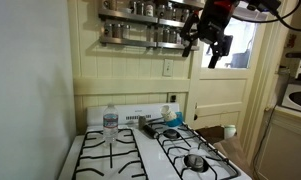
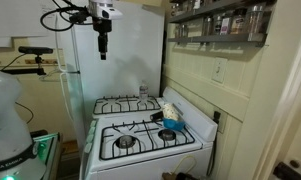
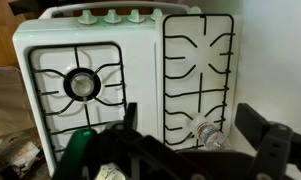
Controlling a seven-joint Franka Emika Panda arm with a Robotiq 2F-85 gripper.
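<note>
High above the white stove (image 2: 140, 158), my gripper (image 1: 199, 58) hangs open with its two fingers spread wide. In the wrist view the gripper looks straight down, and the stove and a clear plastic bottle show between its fingers. A clear plastic bottle (image 1: 110, 123) stands upright on the left grates in exterior view 1. From above, the same bottle (image 3: 206, 130) appears close to the right finger but far below it. At the back of the stove, a dark cylindrical thing (image 1: 147, 128) lies near a blue bowl (image 2: 174, 123) and a light yellowish item (image 1: 169, 112).
Black grates (image 1: 113, 155) and round burners (image 3: 82, 84) cover the stovetop. Shelves with several jars (image 1: 140, 32) hang on the back wall. A white cup (image 1: 230, 131) stands to the right. A tall white wall or panel (image 1: 25, 90) borders the left side.
</note>
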